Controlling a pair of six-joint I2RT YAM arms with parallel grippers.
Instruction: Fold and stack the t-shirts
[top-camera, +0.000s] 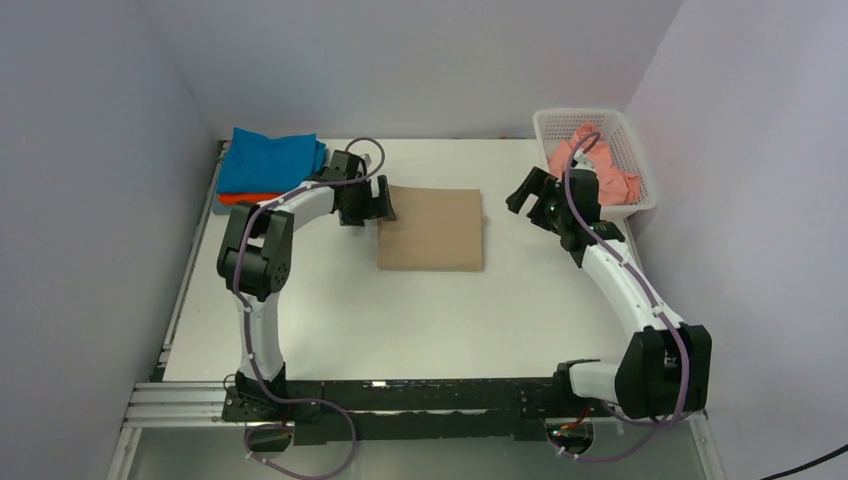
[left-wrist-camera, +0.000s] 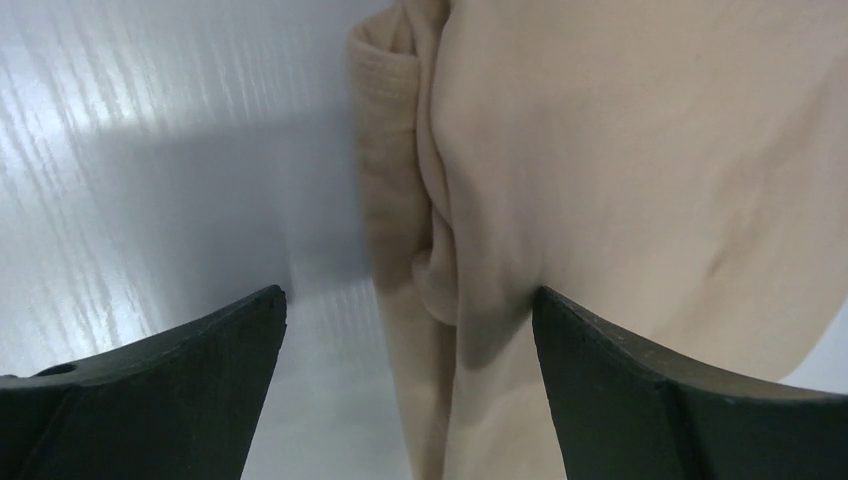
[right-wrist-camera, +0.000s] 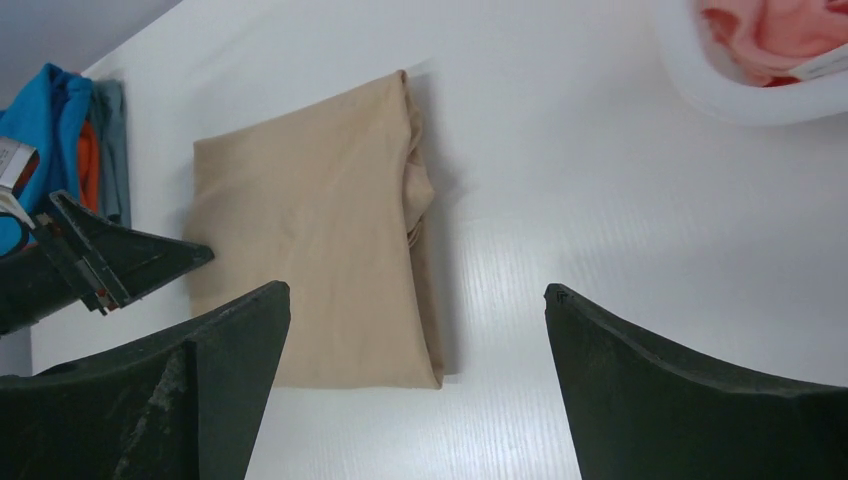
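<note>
A tan t shirt (top-camera: 430, 235) lies folded into a rectangle at the middle of the table. My left gripper is open at its left edge, the shirt's layered side between its spread fingers. Whether the left fingers touch the cloth I cannot tell. My right gripper is open and empty, held above the table to the right of the shirt. At the back left rests a stack of folded shirts, with a blue shirt (top-camera: 270, 162) on top and an orange shirt (top-camera: 250, 198) under it. A grey one (right-wrist-camera: 112, 150) shows in the right wrist view.
A white basket (top-camera: 640, 165) stands at the back right, with salmon-pink cloth (top-camera: 603, 165) inside. The right arm passes over its front left side. Bare white table (top-camera: 430, 325) lies in front of the tan shirt and on its right.
</note>
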